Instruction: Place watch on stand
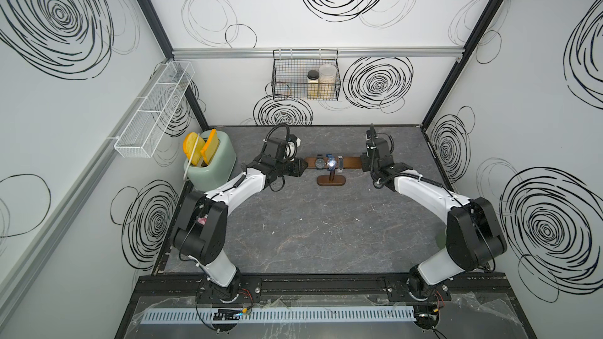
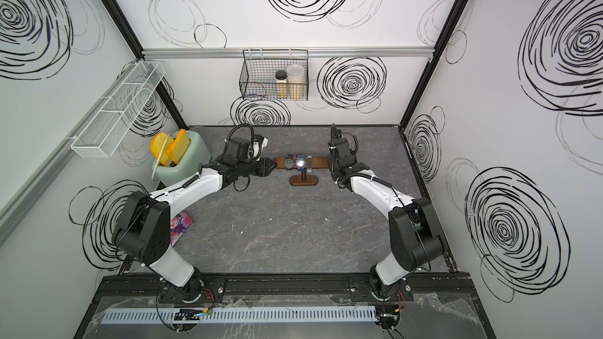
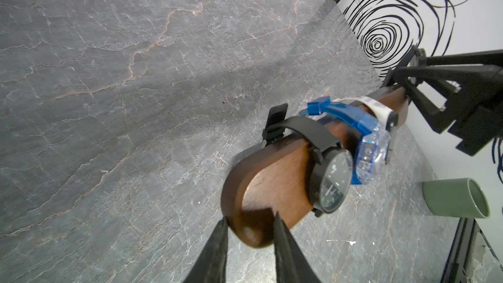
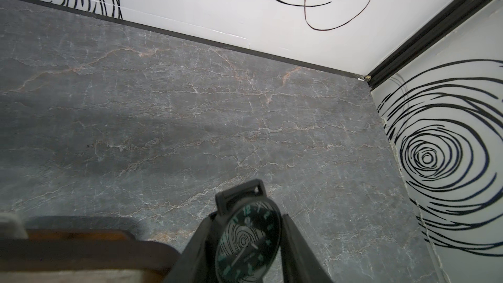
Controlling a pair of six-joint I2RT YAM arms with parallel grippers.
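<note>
A wooden watch stand [image 1: 330,180] stands mid-table. Its bar [image 3: 277,188] carries a black watch [image 3: 331,178], a blue watch [image 3: 370,154] and a pale-banded watch behind them. My left gripper is at the bar's left end, one fingertip at each side of its lower edge; whether they touch is unclear. My right gripper is shut on a dark watch [image 4: 243,246] at the bar's right end, seen in the right wrist view.
A pale green toaster [image 1: 210,172] with yellow bread slices stands left, a green cup [image 3: 450,197] at the right. Wire baskets [image 1: 304,75] hang on the walls. The front table is clear except for a colourful packet at the left and the green cup at the right.
</note>
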